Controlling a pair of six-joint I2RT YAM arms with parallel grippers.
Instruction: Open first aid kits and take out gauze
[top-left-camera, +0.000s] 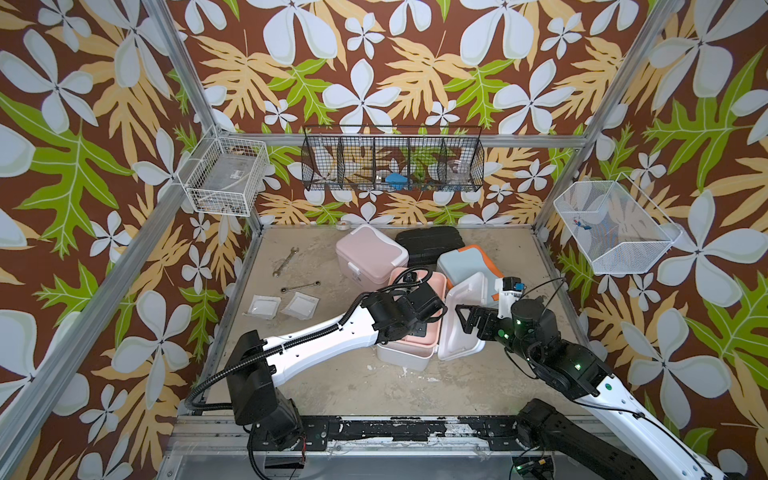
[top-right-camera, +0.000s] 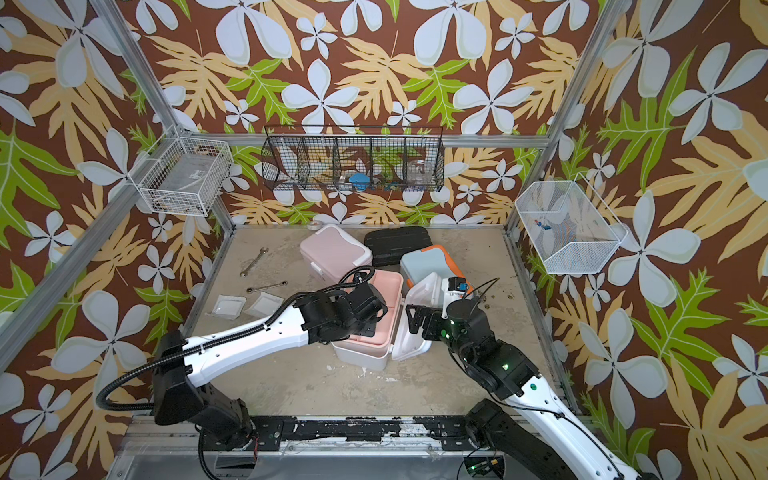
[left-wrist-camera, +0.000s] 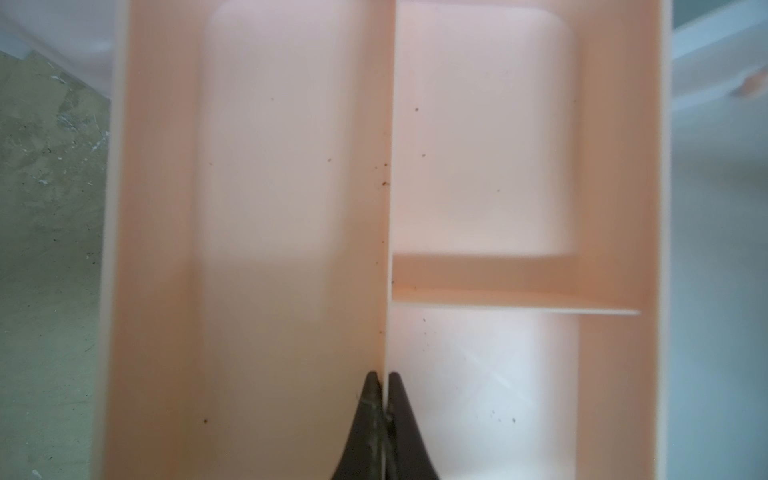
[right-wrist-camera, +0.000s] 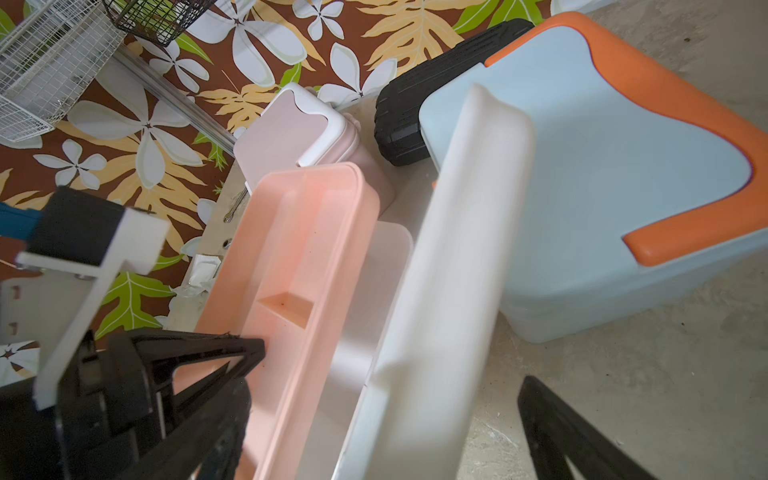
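My left gripper is shut on the thin middle divider (left-wrist-camera: 390, 224) of the pink compartment tray (left-wrist-camera: 280, 160). The tray's visible compartments hold only dark specks. In the right wrist view, the tray is tilted and raised above the pale body of the open first aid kit (top-left-camera: 404, 357). The kit's white lid (top-left-camera: 457, 340) leans out to the right. My right gripper stands open, its fingers wide apart, with the lid's edge showing between them. Two flat white square packets (top-left-camera: 263, 306) lie on the table at left; no gauze shows inside the kit.
Behind stand a closed pink box (top-left-camera: 369, 252), a black case (top-left-camera: 429, 244) and a blue-orange box (top-left-camera: 460, 262). Two wrenches (top-left-camera: 300, 285) lie at left. Wire baskets (top-left-camera: 392, 164) hang above the table. The front table area is clear.
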